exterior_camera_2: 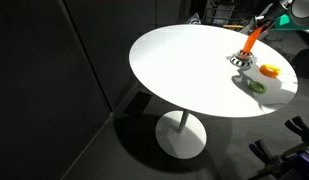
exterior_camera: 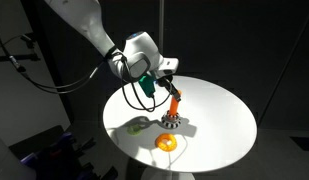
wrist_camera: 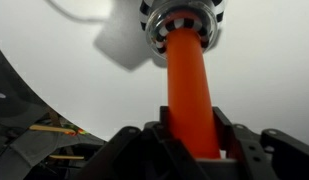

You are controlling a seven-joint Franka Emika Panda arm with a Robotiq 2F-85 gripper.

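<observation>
A tall orange-red cylinder (exterior_camera: 175, 104) stands nearly upright on the round white table (exterior_camera: 219, 120), its upper end in my gripper (exterior_camera: 176, 93), which is shut on it. Around its foot is a clear round base (exterior_camera: 171, 122) with a black-and-white striped edge. From the wrist camera, the cylinder (wrist_camera: 190, 85) runs from between the dark fingers down into the middle of the clear base (wrist_camera: 181, 22). The second exterior view has the cylinder (exterior_camera_2: 252, 39) leaning slightly above the base (exterior_camera_2: 240, 60), with the gripper at the picture's edge.
An orange ring (exterior_camera: 166, 143) lies just in front of the base. Farther left is a small green ring (exterior_camera: 134, 128). The table's right half is bare in exterior view 1. A tangle of tools and cables (wrist_camera: 34, 140) shows beyond the table edge.
</observation>
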